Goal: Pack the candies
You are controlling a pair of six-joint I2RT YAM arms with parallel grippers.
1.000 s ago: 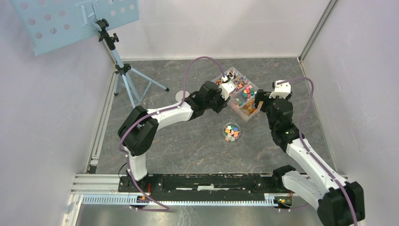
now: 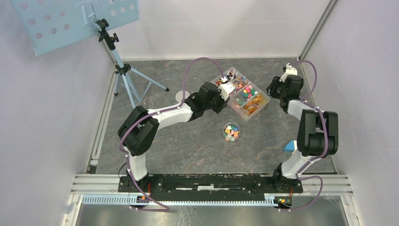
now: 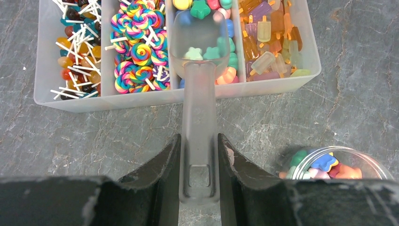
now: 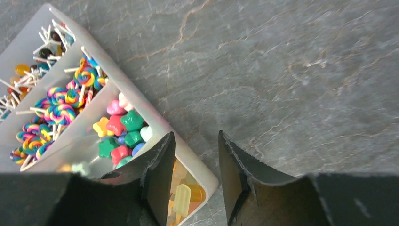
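My left gripper is shut on the handle of a clear plastic scoop [image 3: 199,113], whose bowl sits over the star-candy compartment of a translucent divided box [image 3: 127,102]. The box holds stick candies, swirl lollipops [image 3: 141,54], colourful star candies [image 3: 200,8] and small ice-pop pieces [image 3: 263,30]. A clear round tub [image 2: 231,132] of mixed small candies stands in front of the box. My right gripper is above the box's right edge, open with nothing visible between its fingers.
A tripod [image 2: 124,70] with a blue board stands at back left, and a pale disc [image 2: 182,95] lies left of the box. A blue item [image 2: 290,147] lies at right front. Floor in front of the box is mostly clear.
My right arm has moved back and to the right, away from the box toward the back right wall. The left arm has stayed in place.
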